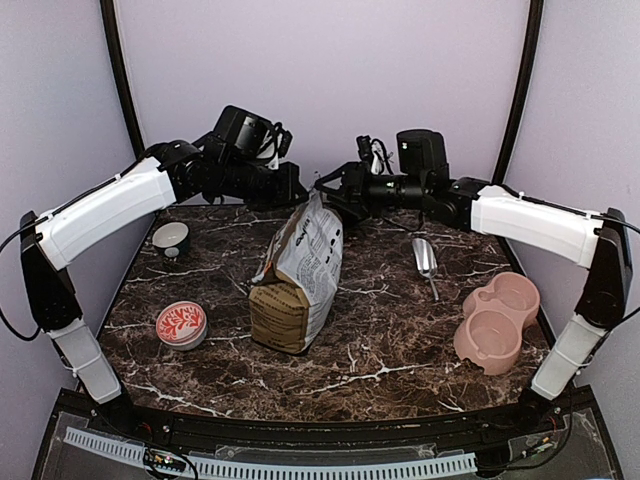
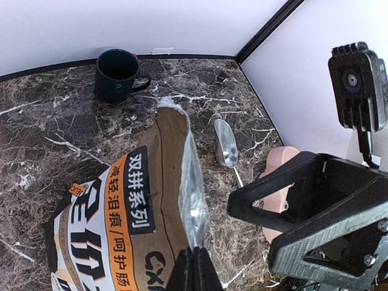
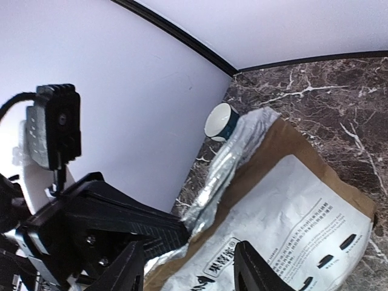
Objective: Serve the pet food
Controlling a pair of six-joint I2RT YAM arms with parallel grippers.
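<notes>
The brown and white pet food bag [image 1: 300,270] stands upright mid-table, its crinkled film rim narrowing at the top. My left gripper is shut at that rim, with the thin film [image 2: 193,188] running into its fingertips. Across the bag's top, my right gripper is open. Its two fingers [image 3: 245,267] stand apart over the bag's printed side, and it has hold of nothing. A metal scoop [image 1: 425,258] lies right of the bag. The pink double bowl [image 1: 490,335] sits at the front right.
A round tin with a red patterned lid [image 1: 181,322] is at the left. Behind it stands a small white and green cup [image 1: 171,238]. A dark green mug [image 2: 115,76] shows in the left wrist view. Bare tabletop [image 1: 385,340] lies between bag and pink bowl.
</notes>
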